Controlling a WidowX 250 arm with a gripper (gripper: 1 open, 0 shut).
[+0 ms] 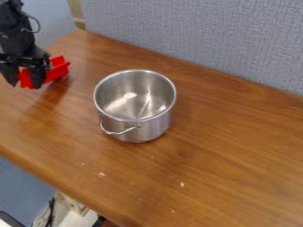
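My black gripper (24, 73) is at the far left edge of the camera view, over a red object (55, 69) lying on the wooden table (219, 160). Its fingers reach down around the red object's left part; whether they are shut on it I cannot tell. The arm hides part of the object. A steel pot (135, 105) with a wire handle stands upright to the right, apart from both.
A grey padded wall (207, 35) runs along the back. The table's left front edge is near the lower left, with cables beyond it. The table right of the pot is clear.
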